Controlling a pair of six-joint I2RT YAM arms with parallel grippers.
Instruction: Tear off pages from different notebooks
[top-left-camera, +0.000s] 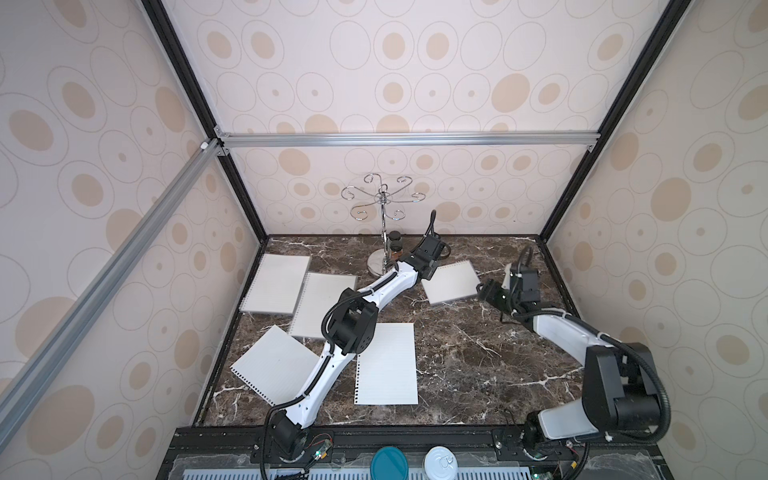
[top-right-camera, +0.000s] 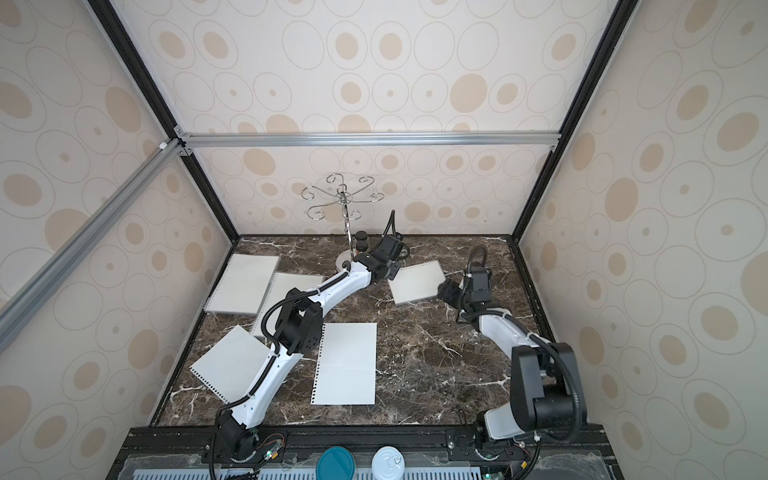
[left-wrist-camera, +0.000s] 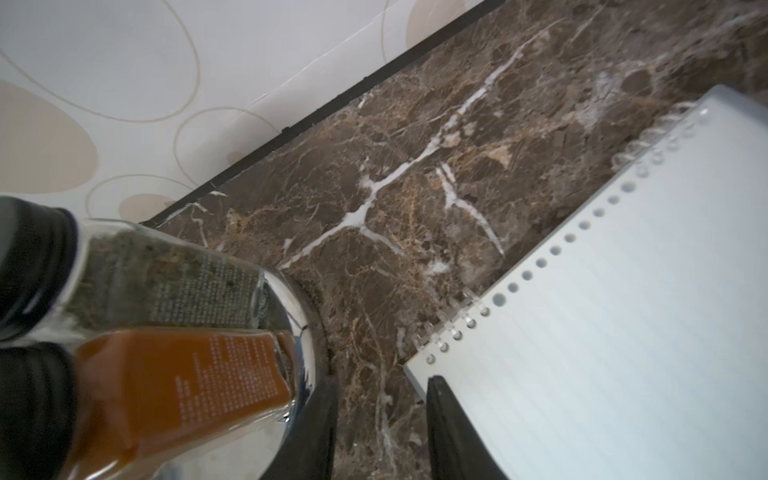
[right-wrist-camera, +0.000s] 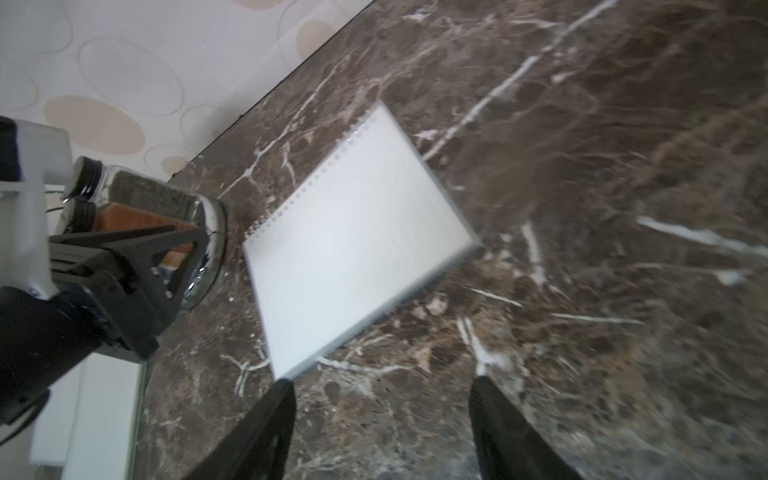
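Observation:
A small white spiral notebook (top-left-camera: 449, 281) lies at the back, right of centre, its spiral edge toward the rear wall. In the left wrist view, my left gripper hangs over its spiral corner (left-wrist-camera: 448, 344), beside two spice jars, fingers apart with nothing between. My right gripper is right of that notebook, fingers apart, empty, with the notebook (right-wrist-camera: 356, 232) ahead. Other white notebooks lie at left (top-left-camera: 272, 280) and in front (top-left-camera: 272, 360).
A chrome hook stand (top-right-camera: 342, 200) rises at the back centre, two spice jars (left-wrist-camera: 184, 376) on its round base, close by my left gripper. The right front of the marble table (top-left-camera: 480, 368) is clear.

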